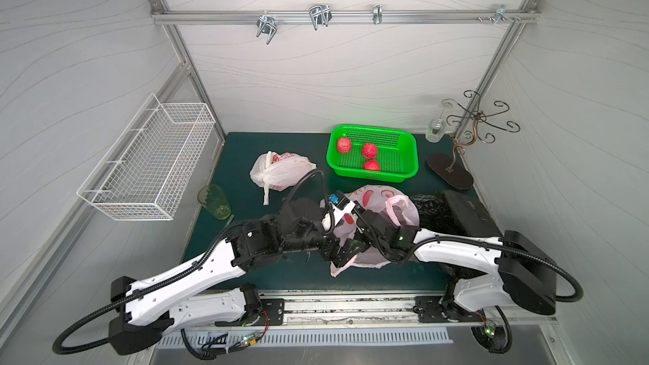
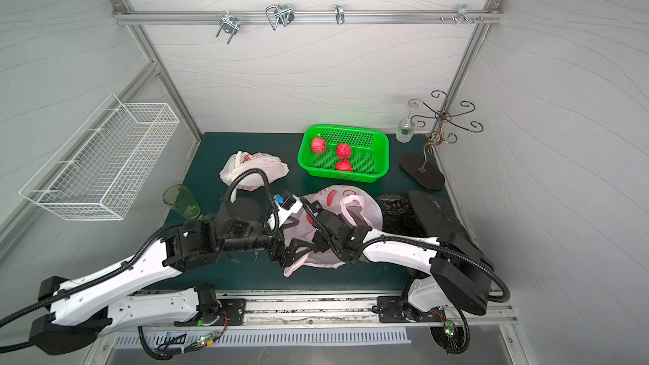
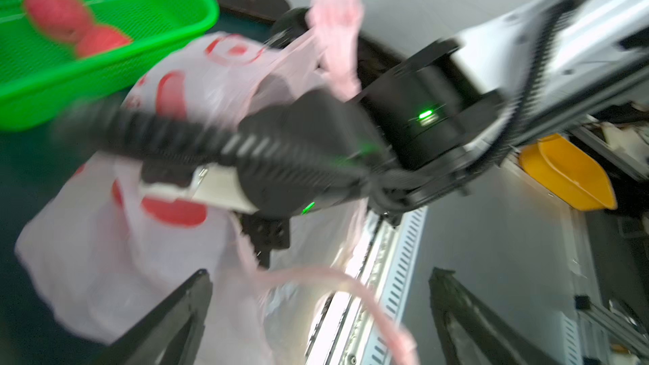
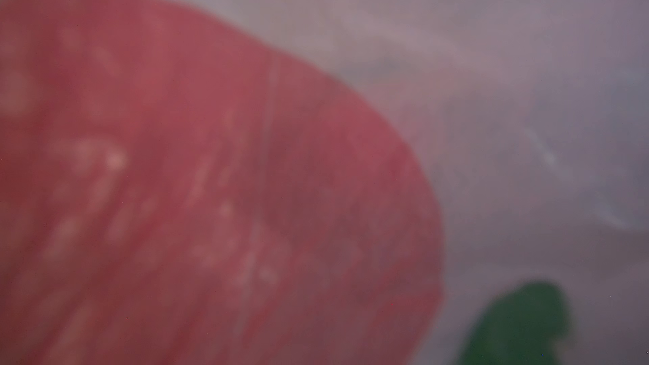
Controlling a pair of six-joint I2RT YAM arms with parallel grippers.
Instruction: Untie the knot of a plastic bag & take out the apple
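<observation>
A pink plastic bag with red print (image 1: 399, 211) lies loose at front centre. My right gripper (image 1: 359, 236) is inside or against it, its fingers hidden; the right wrist view shows only blurred printed film close up. My left gripper stands open over the bag's near side, with a thin pink strap (image 3: 317, 275) crossing below and between its fingers. A second, knotted white bag (image 1: 287, 170) with red showing through lies at back left.
A green basket (image 1: 409, 155) holds three red balls (image 1: 369, 150) at the back. A dark metal stand (image 1: 449, 172), clear bottle (image 1: 434, 129) and black bag (image 1: 436, 204) crowd the right; a glass (image 1: 213, 201) and wire basket (image 1: 135, 175) stand left.
</observation>
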